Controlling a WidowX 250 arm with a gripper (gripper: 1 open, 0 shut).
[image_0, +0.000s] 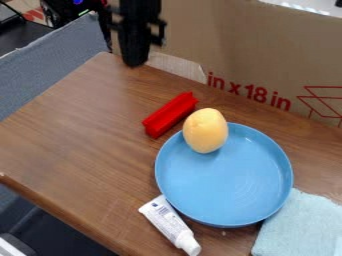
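Note:
My black gripper hangs high at the back left, above the wooden table's far end and in front of the cardboard; it is blurred, and nothing shows between its fingers. Below and to the right of it a red elongated object lies on the table. A yellow oval object rests on the back part of the blue plate. A white tube lies at the front, left of the plate's near side.
A pale blue cloth lies at the front right. A cardboard sheet stands along the back. The left half of the table is clear; a grey surface borders it on the left.

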